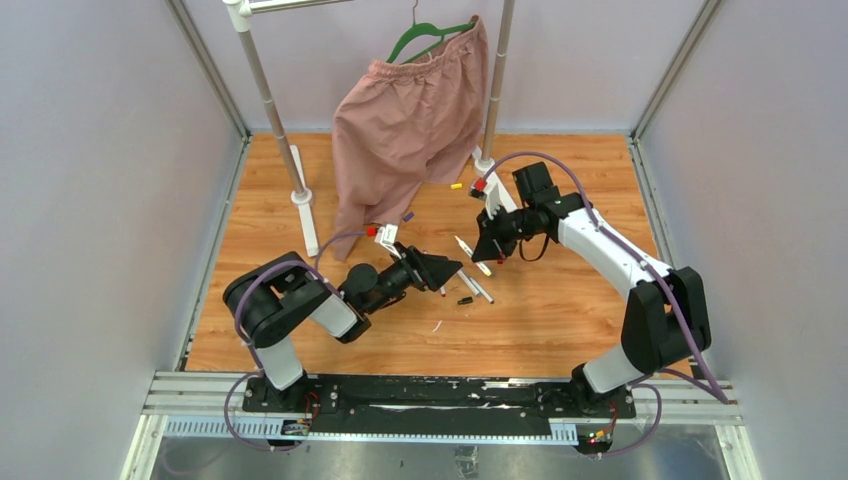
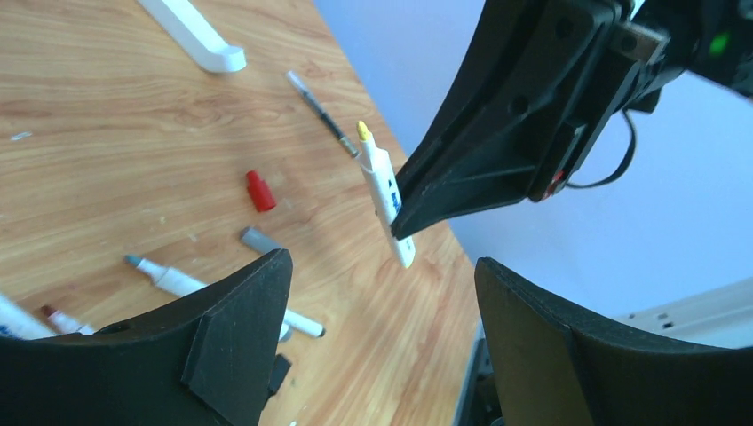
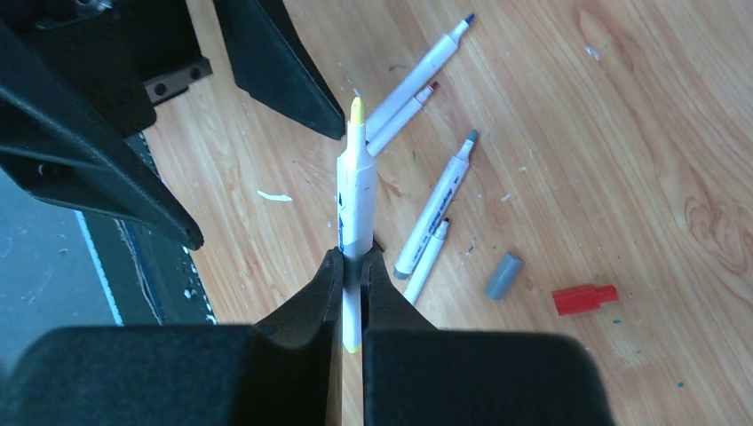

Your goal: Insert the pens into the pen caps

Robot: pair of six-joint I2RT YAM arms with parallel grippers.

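Observation:
My right gripper is shut on a white pen with a yellow tip, held upright above the table and seen also in the left wrist view [image 2: 382,191]. My left gripper stands part open facing that pen, nothing between its fingers. Below lie white pens with blue, teal and dark tips [image 3: 435,209], a grey cap [image 3: 504,275], a red cap [image 3: 583,299] and a dark cap [image 1: 465,300].
A pink garment [image 1: 400,140] hangs on a rack at the back, with white feet [image 1: 304,200] on the floor. Small yellow [image 1: 456,186] and blue [image 1: 408,217] pieces lie near it. The front of the wooden table is mostly clear.

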